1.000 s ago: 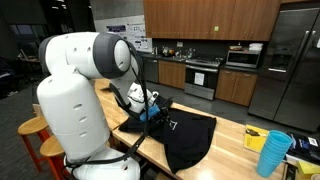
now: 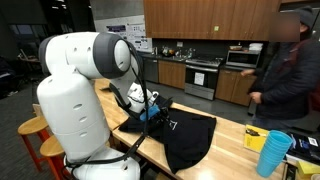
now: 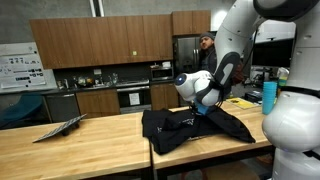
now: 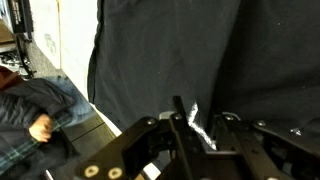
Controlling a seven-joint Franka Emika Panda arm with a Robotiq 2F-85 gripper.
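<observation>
A black cloth (image 2: pixel 190 140) lies spread over the wooden table, partly hidden behind the arm. In exterior view 2 the same black cloth (image 3: pixel 165 128) reaches from mid-table towards the arm's base. My gripper (image 2: pixel 170 123) is down at the cloth's surface. From the wrist, a raised fold of the black cloth (image 4: pixel 215 50) runs down to my gripper. Its dark fingers blend into the fabric, so whether any cloth is between them cannot be made out.
A person (image 2: pixel 285 80) stands by the table's right side. Near them are a stack of blue cups (image 2: pixel 272 154) and a yellow item (image 2: pixel 255 140). Stools (image 2: pixel 35 126) line the left. Table (image 3: pixel 80 145) stretches away at left in exterior view 2, with a dark flat object lying on it.
Someone has come into exterior view 1 at the right, where nobody stood before. The arm and the cloth look the same as earlier.
</observation>
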